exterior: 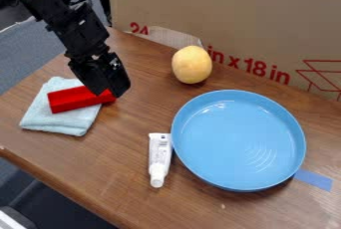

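My black gripper (pixel 104 79) hangs low at the left, directly over the right end of a red box (pixel 70 99). Its fingertips are mostly hidden by its own body, so their grip on anything cannot be seen. The red box lies on a folded pale blue cloth (pixel 51 117) on the wooden table (pixel 134 173).
A blue plate (pixel 238 140) takes up the right side. A white tube (pixel 159 159) lies beside its left edge. A yellow round object (pixel 192 65) stands at the back before a cardboard panel (pixel 253 19). Bare table lies around the centre.
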